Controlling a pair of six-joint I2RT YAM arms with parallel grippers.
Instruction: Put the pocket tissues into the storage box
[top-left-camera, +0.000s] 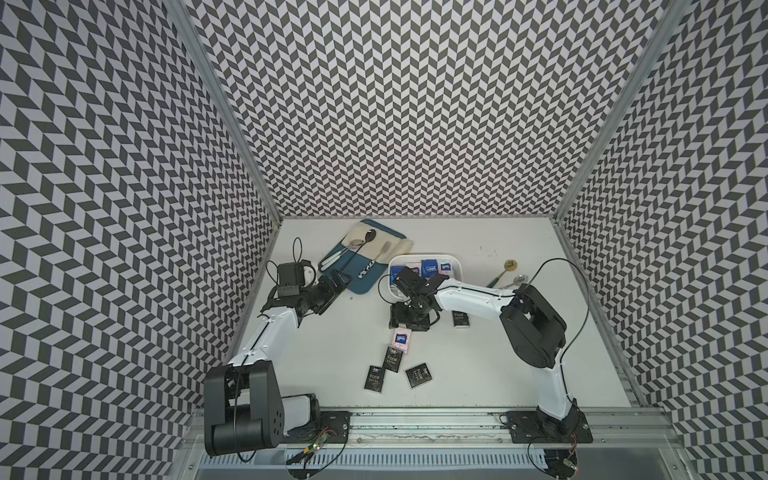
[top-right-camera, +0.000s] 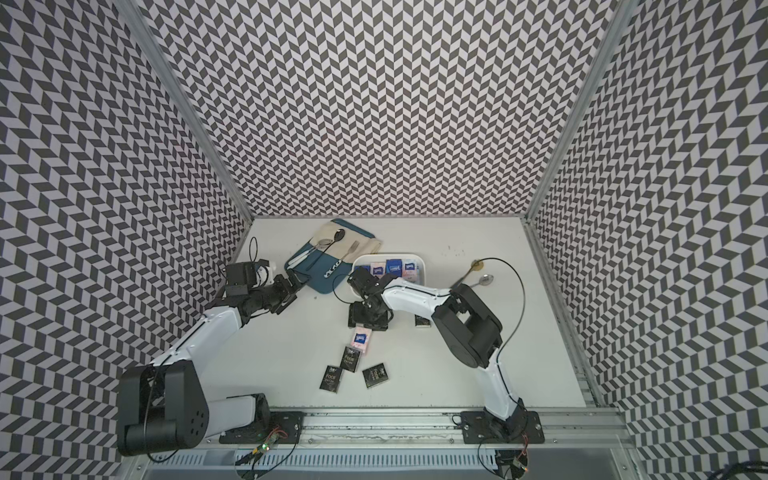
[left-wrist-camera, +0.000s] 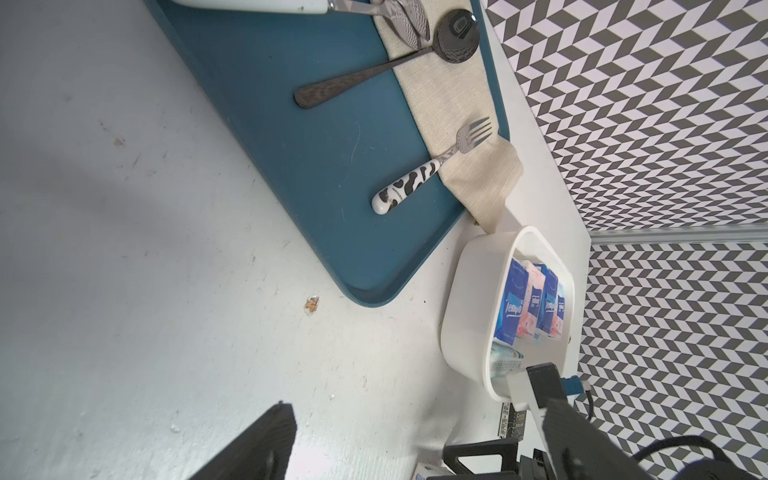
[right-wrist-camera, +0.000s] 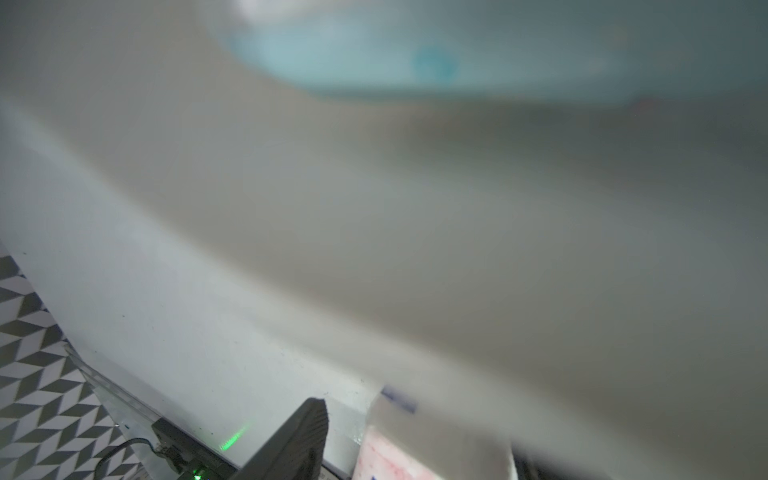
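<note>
The white storage box (left-wrist-camera: 468, 308) stands at the table's middle back, holding blue (top-left-camera: 429, 269) and pink (left-wrist-camera: 531, 300) tissue packs and a pale greenish pack (left-wrist-camera: 504, 360). A pink tissue pack with a blue label (top-left-camera: 401, 339) lies on the table in front of it. My right gripper (top-left-camera: 410, 317) is over that pack's far end. In the right wrist view, the pack's end (right-wrist-camera: 432, 440) sits between the part-open fingers, with a narrow gap beside the left finger (right-wrist-camera: 308, 440); the box's blurred wall fills most of that view. My left gripper (top-left-camera: 339, 286) is open and empty near the tray.
Several black packs (top-left-camera: 418, 375) lie in front of the pink pack, and another black one (top-left-camera: 461, 319) is right of the right gripper. A blue tray (left-wrist-camera: 320, 176) with cloth and cutlery is back left. Spoons (top-right-camera: 477, 265) lie back right. The front right table is clear.
</note>
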